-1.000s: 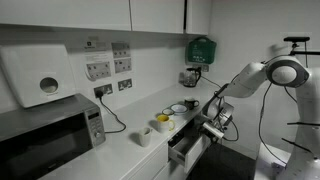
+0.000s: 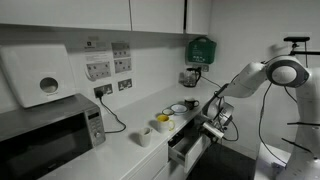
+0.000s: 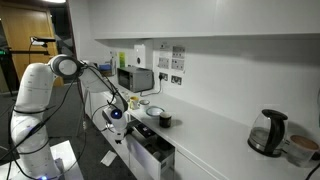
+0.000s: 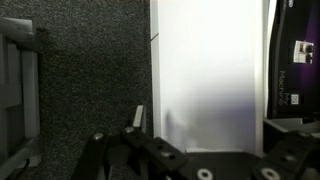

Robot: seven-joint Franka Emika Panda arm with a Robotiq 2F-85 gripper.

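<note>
A white-fronted drawer [image 2: 181, 157] stands pulled out below the counter, and exterior view 2 shows the inside of the same drawer [image 3: 158, 146]. My gripper [image 2: 208, 133] is low beside the drawer's front. In the wrist view, the white drawer panel [image 4: 208, 75] runs up the middle. The fingers stand wide apart at the bottom, with a left fingertip [image 4: 138, 117] on the floor side of the panel; the right one is hard to make out against the dark. Whether either finger touches the panel cannot be told. In the drawer lies a dark item with a printed label [image 4: 294, 99].
Cups [image 2: 163, 123] and plates [image 2: 178, 108] stand on the counter above the drawer. A microwave [image 2: 55, 135] and a kettle [image 3: 267, 132] are farther along. Dark floor [image 4: 95, 70] lies beside the drawer, with a grey object on it.
</note>
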